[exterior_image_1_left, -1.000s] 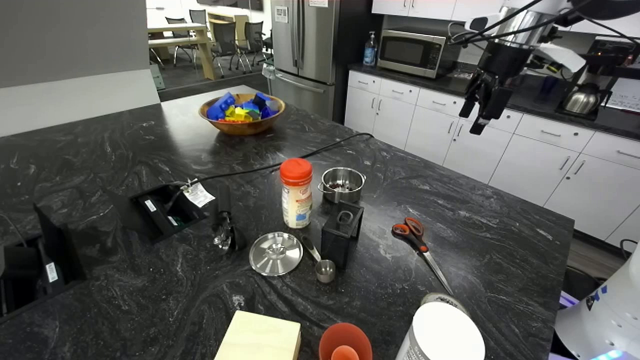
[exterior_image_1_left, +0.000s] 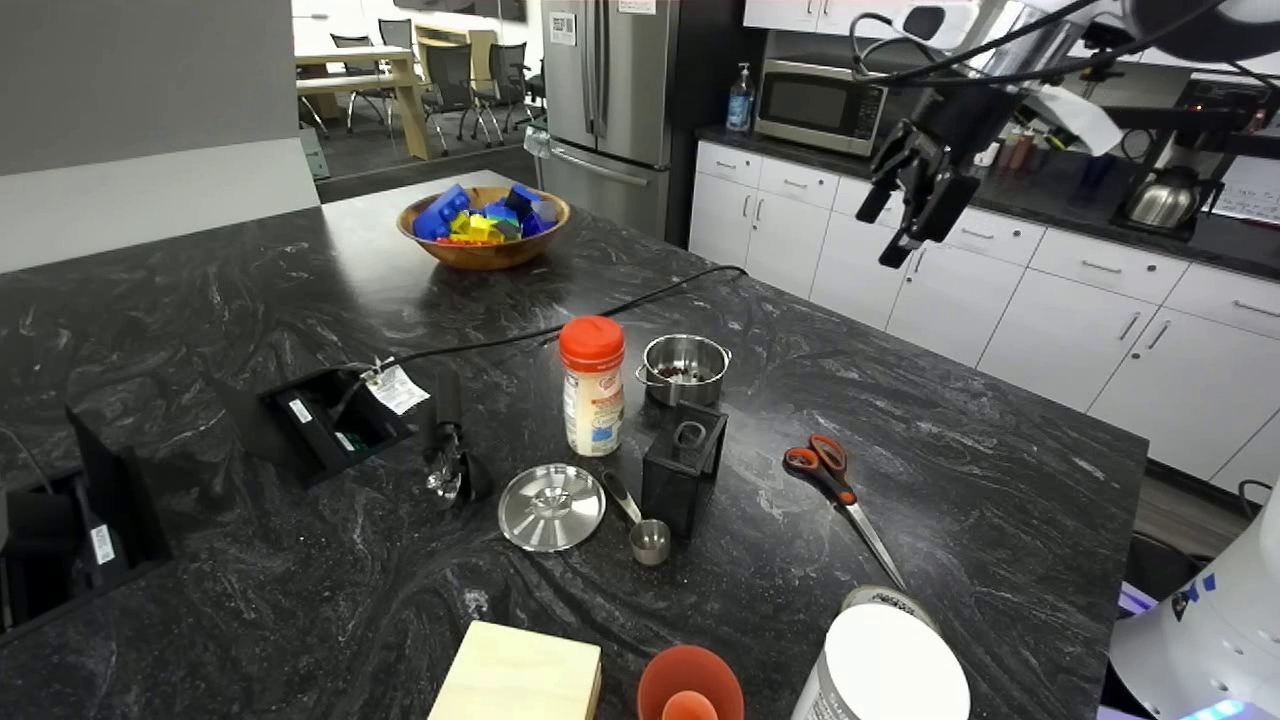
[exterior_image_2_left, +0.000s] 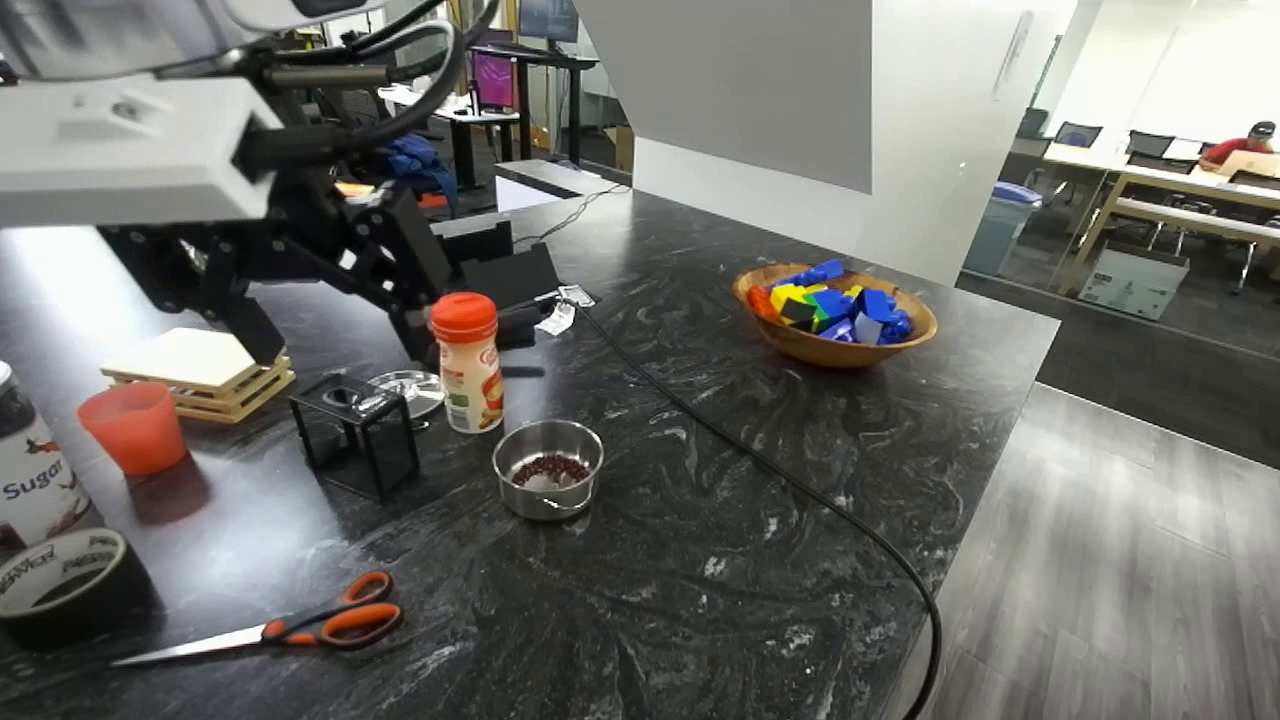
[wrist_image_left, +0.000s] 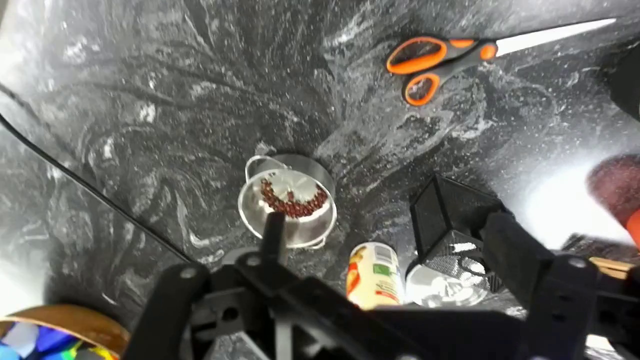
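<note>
High above the counter, my gripper (exterior_image_1_left: 882, 233) stands open with nothing between its fingers. In the wrist view one finger (wrist_image_left: 274, 234) overlaps the near rim of a small steel pot (wrist_image_left: 288, 207) with dark red beans inside, though it hangs well above it. The other finger (wrist_image_left: 510, 246) appears beside a black lantern-like box (wrist_image_left: 432, 216). Between them shows a creamer bottle (wrist_image_left: 375, 273) with a red cap, upright in the exterior views. A steel lid (exterior_image_1_left: 552, 508) and a measuring scoop (exterior_image_1_left: 649, 540) lie by the box. Orange-handled scissors (exterior_image_1_left: 840, 492) rest on the counter.
A wooden bowl (exterior_image_2_left: 840, 350) of coloured blocks stands towards the far end. A black cable (exterior_image_2_left: 768, 462) crosses the counter. Nearer exterior view 1 are a wooden block (exterior_image_1_left: 516, 678), a red cup (exterior_image_1_left: 690, 672) and a white-lidded sugar container (exterior_image_1_left: 894, 666). A tape roll (exterior_image_2_left: 72, 588) lies near the scissors.
My gripper has moved left in exterior view 1, and its fingers show farther apart. The things on the counter have stayed put.
</note>
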